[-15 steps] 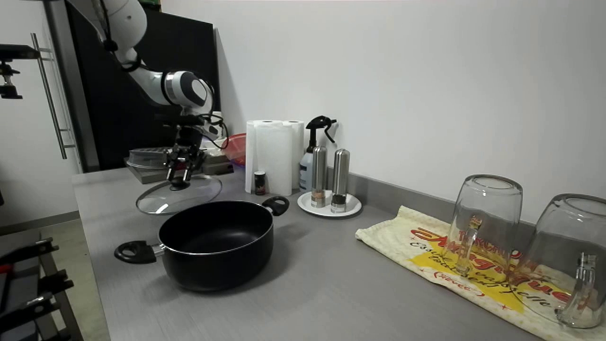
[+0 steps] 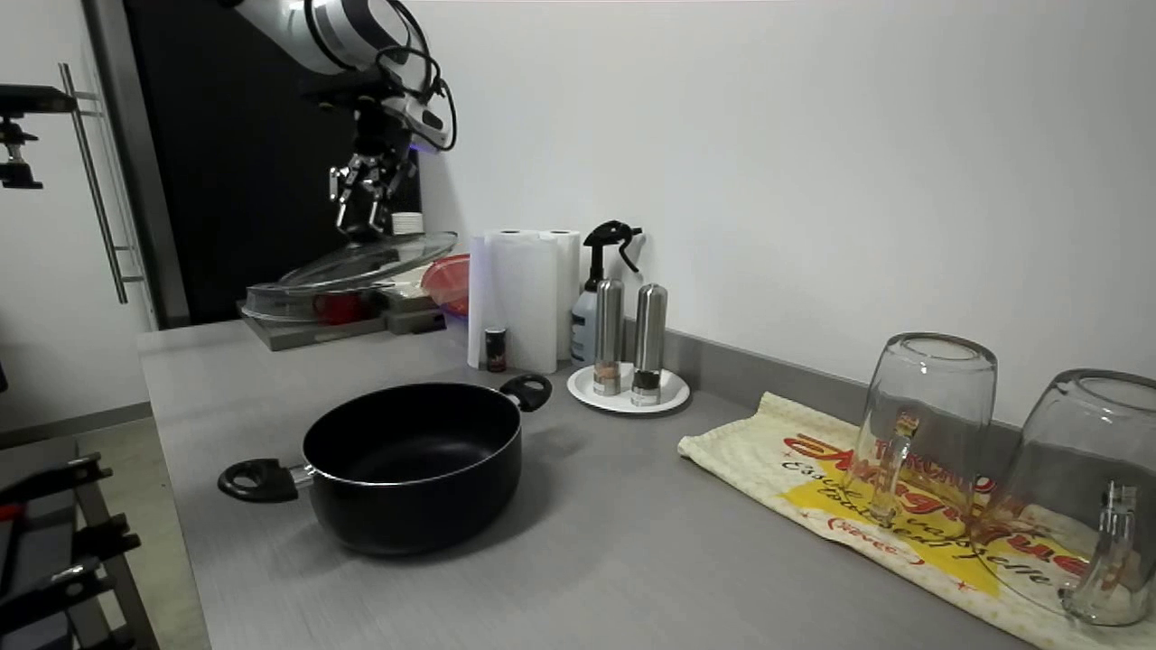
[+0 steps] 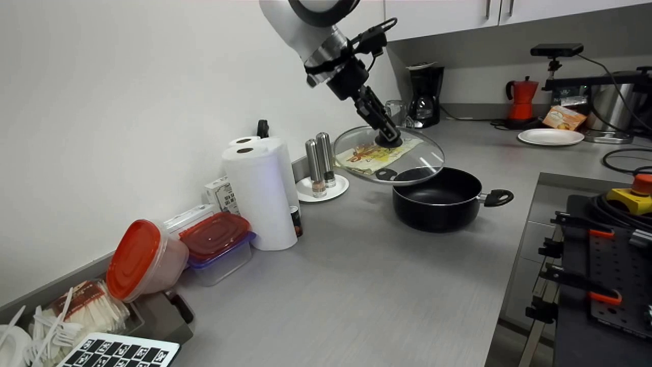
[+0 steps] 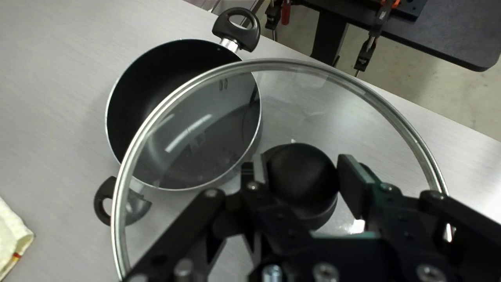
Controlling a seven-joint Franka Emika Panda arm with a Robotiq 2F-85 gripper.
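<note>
A clear glass lid (image 2: pixel 417 251) with a metal rim hangs tilted in the air, well above the counter. My gripper is shut on the black knob (image 4: pixel 303 178) at its centre; in exterior view 2 the lid (image 3: pixel 422 150) also hangs from the gripper (image 3: pixel 389 135). The black two-handled pot (image 2: pixel 412 466) stands uncovered on the counter, and its inside looks empty. In the wrist view the lid's edge overlaps part of the pot (image 4: pixel 155 84), and the knob is off to the right of it.
Paper towel rolls (image 2: pixel 526 303), a small dark shaker (image 2: pixel 495 350) and two metal grinders on a white plate (image 2: pixel 677 392) line the wall. Two upturned glass mugs (image 2: pixel 921 433) rest on a cloth (image 2: pixel 721 444). Plastic containers (image 3: pixel 146 260) crowd the far end. Mid-counter is clear.
The lid has risen from near the counter with my gripper shut on its knob, and it is now tilted. The pot has stayed in place.
</note>
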